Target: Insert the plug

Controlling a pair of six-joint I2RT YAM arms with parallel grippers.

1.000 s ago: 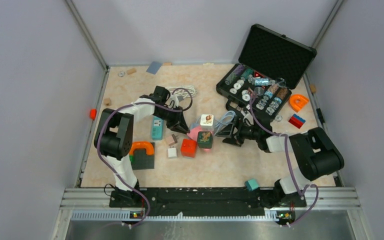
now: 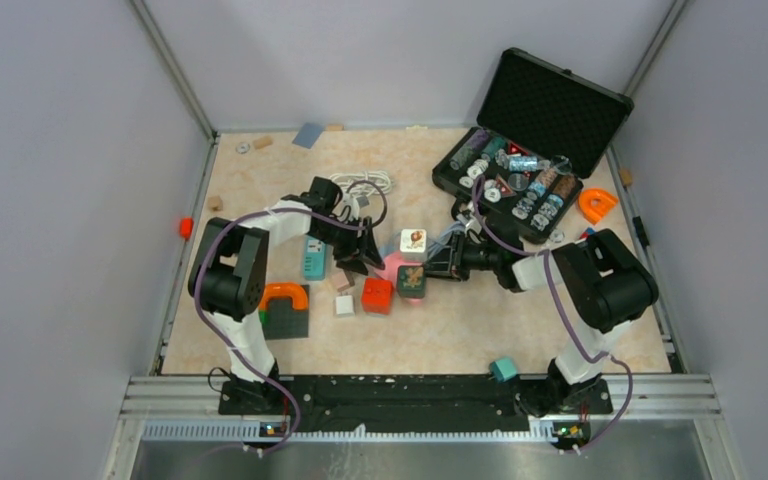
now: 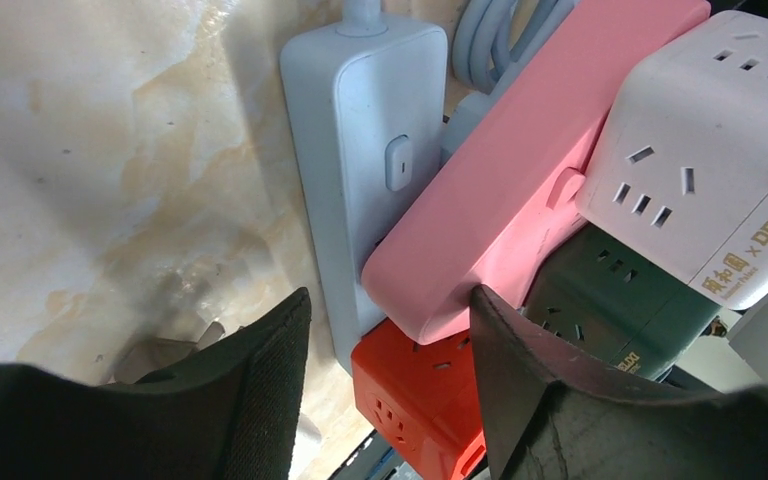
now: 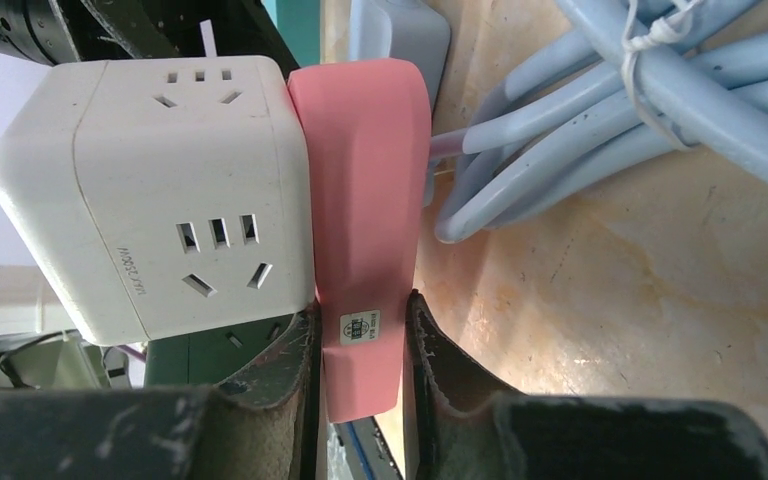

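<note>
A pink power strip (image 3: 505, 190) leans against a blue-grey power strip (image 3: 390, 110) with a switch. My right gripper has its fingers on both sides of the pink strip's near end; whether they press on it I cannot tell. Beside the strip's other end, my left gripper stands open, with the pink strip's tip and a red cube socket (image 3: 420, 400) beyond its fingers. A small beige block with prongs, seemingly a plug (image 2: 343, 280), lies left of the red cube in the top view.
A white cube socket (image 4: 195, 190) and a green cube socket (image 2: 411, 281) crowd the pink strip. Thick blue-grey cable (image 4: 580, 120) coils beside it. An open black case (image 2: 510, 180) fills the back right. The front right of the table is mostly clear.
My right gripper has moved left to the pink strip, its arm now hiding most of a red and a blue block. Lately the left gripper has shifted slightly right and toward the front.
</note>
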